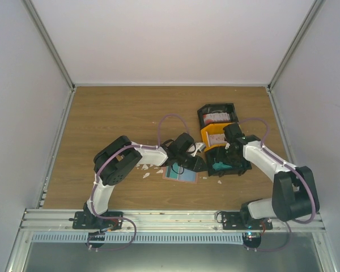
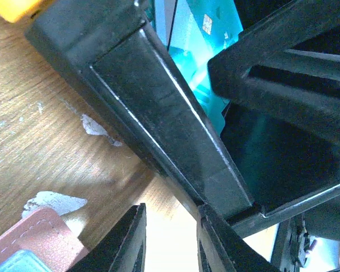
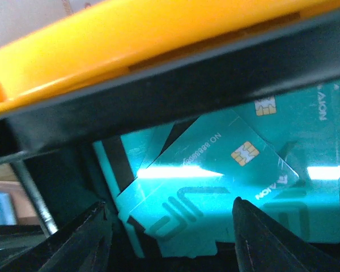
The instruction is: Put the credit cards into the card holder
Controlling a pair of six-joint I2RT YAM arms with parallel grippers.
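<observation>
Teal cards lie in the front black box, one tilted across the others. Over them, my right gripper has its fingers well apart, and the tilted card lies loose beneath the gap. My left gripper is low beside the box's left end; one finger meets or nearly meets the black wall. A bright patch shows between the left fingers, and whether they grip anything is unclear. To the left lies a flat pink-edged piece with blue and teal on it, perhaps the card holder, partly under the left arm.
Behind the front box stand an orange box and another black box, both with pale reddish cards. Small whitish marks dot the table. The table's left and back are otherwise clear.
</observation>
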